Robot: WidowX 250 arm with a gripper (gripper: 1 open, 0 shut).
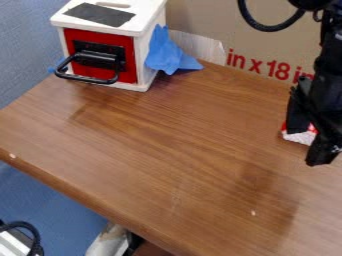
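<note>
My black gripper (313,130) is at the right edge of the view, low over the table (160,160) and partly cut off by the frame. Behind it a small red and white object (293,134) shows only in part. Whether the fingers are open or shut, or touch that object, I cannot tell.
A white toy oven (135,20) with a red door and black handle stands at the back left, a blue cloth (170,55) beside it. Cardboard lines the back. The middle and front of the wooden table are clear.
</note>
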